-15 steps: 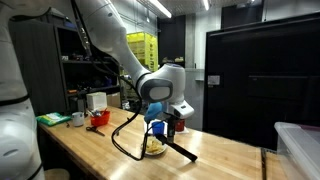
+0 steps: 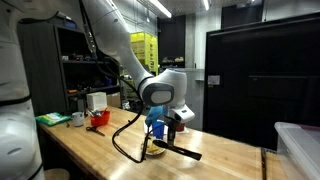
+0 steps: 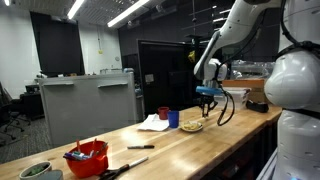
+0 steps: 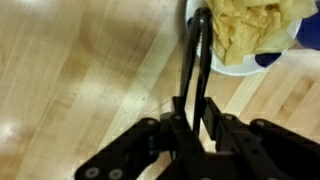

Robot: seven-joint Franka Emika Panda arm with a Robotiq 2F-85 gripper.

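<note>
My gripper is shut on a slender black tool [image 4: 204, 50] that looks like a pair of tongs, two dark strips with a narrow gap between. In the wrist view its far end overlaps the rim of a white plate [image 4: 247, 70] heaped with yellow chips [image 4: 240, 25]. From exterior view 1 the black tool [image 2: 182, 151] juts out to the right below the gripper [image 2: 171, 134]. The plate [image 2: 154, 151] is partly hidden there behind the arm and cable. Exterior view 2 has the gripper [image 3: 207, 104] above and just right of the plate [image 3: 192, 127].
A blue cup [image 3: 173, 118], a red cup [image 3: 163, 113] and a white bag [image 3: 153, 124] stand near the plate. Farther along the table are a filled red bowl [image 3: 87, 160], a grey pot [image 3: 37, 170] and dark-handled utensils [image 3: 125, 168]. Bare wood surrounds the plate's near side.
Over the last second the black tool has swung to a more level slant, its right end shifting slightly right and up. The plate shows less behind it.
</note>
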